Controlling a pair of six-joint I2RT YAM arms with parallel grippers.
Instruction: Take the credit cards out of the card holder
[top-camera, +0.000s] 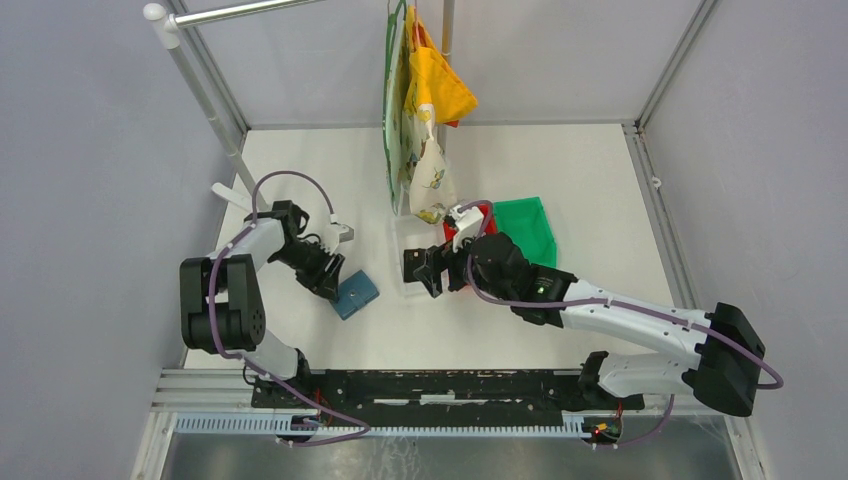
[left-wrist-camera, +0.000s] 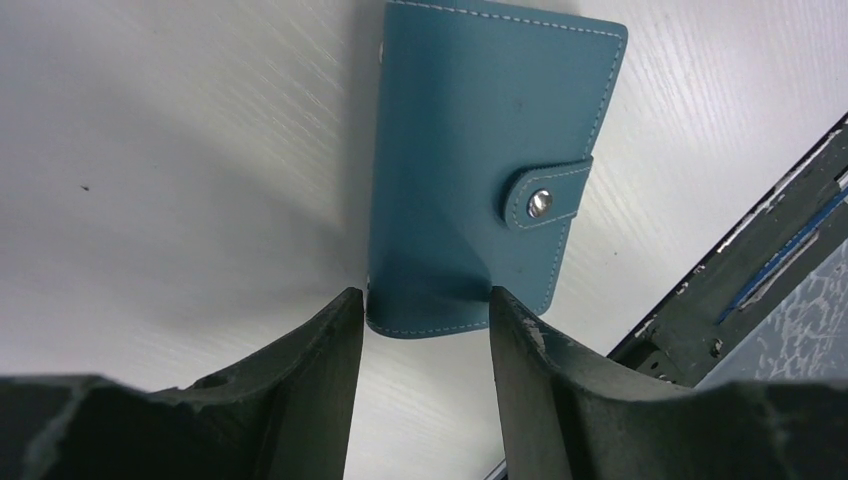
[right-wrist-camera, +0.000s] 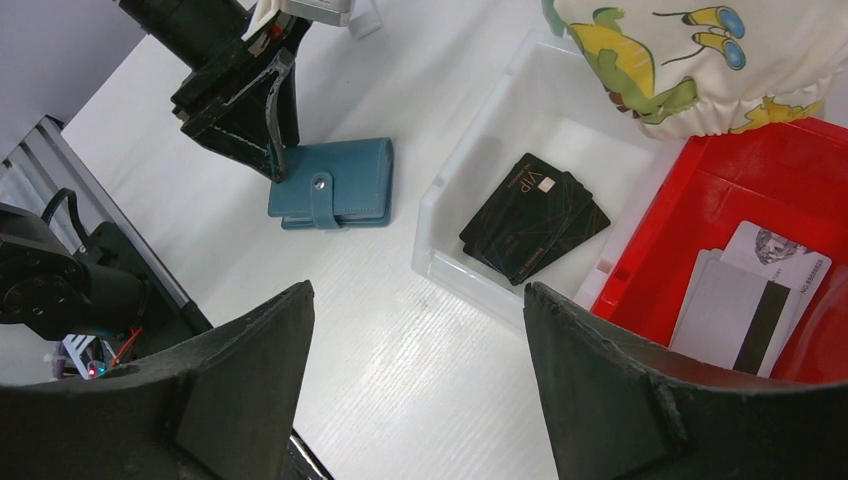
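The blue card holder (top-camera: 354, 295) lies flat on the table at the left, its snap strap (left-wrist-camera: 545, 196) fastened in the left wrist view. My left gripper is open at one end of the holder, whose near edge shows between the fingertips; whether they touch it cannot be told. In the right wrist view several black cards (right-wrist-camera: 535, 217) lie in the white box (right-wrist-camera: 431, 235), and a few white and grey cards (right-wrist-camera: 735, 310) are in the red box (right-wrist-camera: 640, 245). Above these boxes hovers my right gripper, open and empty.
A green box (top-camera: 528, 228) stands right of the red one. Cloth bags (top-camera: 428, 120) hang from a white rack, low over the back of the boxes. Bare table (top-camera: 350, 345) lies in front of the card holder.
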